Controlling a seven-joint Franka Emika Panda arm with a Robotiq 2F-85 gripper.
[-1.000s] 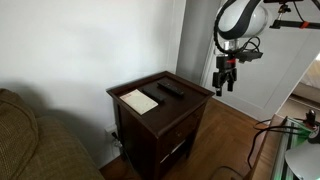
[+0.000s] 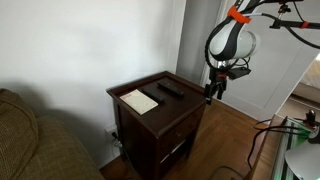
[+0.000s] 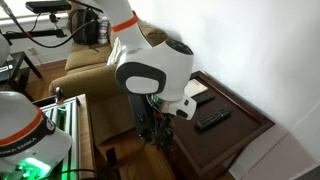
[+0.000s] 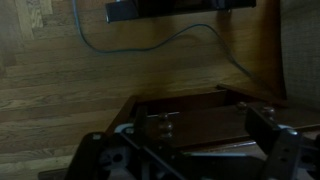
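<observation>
My gripper (image 2: 214,94) hangs to the right of a dark brown wooden cabinet (image 2: 151,125), near the level of its top. It stands open, with nothing seen between its fingers. In the wrist view, the dark fingers (image 4: 139,121) reach in from the lower edge on either side of the cabinet front, where small round knobs (image 4: 166,121) show. Whether a drawer there is slightly pulled out, I cannot tell in the dim light. A pale notebook (image 2: 138,101) and a black remote (image 2: 171,88) lie on the cabinet top.
A brown sofa (image 2: 32,140) fills the left side. White wall stands behind the cabinet. Wooden floor (image 4: 60,80) is clear in front of it, apart from a thin cable (image 4: 145,48). Another cable (image 2: 258,135) loops near the robot's base at the right.
The arm has moved left, toward the cabinet, and the gripper sits slightly lower and has turned. The notebook, remote and cabinet have kept their places.
</observation>
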